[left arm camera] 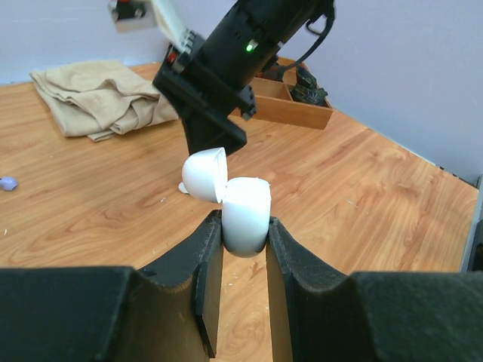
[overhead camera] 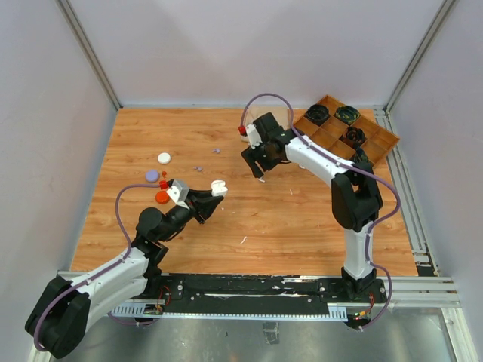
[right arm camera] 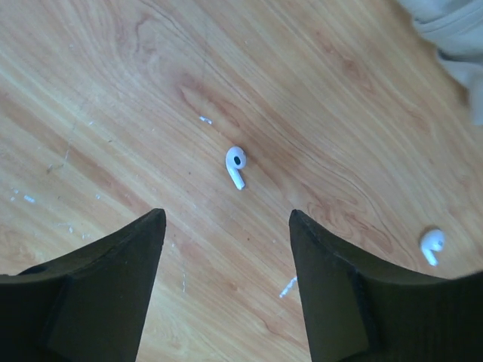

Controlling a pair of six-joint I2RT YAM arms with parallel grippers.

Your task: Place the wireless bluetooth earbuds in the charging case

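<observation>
My left gripper is shut on the white charging case [left arm camera: 247,211], whose lid [left arm camera: 204,173] stands open; in the top view it is left of centre. My right gripper hangs over the table at back centre, its fingers apart with nothing between them. Below it a white earbud [right arm camera: 235,164] lies on the wood, and a second earbud [right arm camera: 432,243] lies to the lower right in the right wrist view.
A beige cloth [left arm camera: 98,98] lies at the back, beside a wooden divided box [overhead camera: 328,133] at back right. Small coloured discs, such as a red one [overhead camera: 162,197], lie at the left. The front middle is clear.
</observation>
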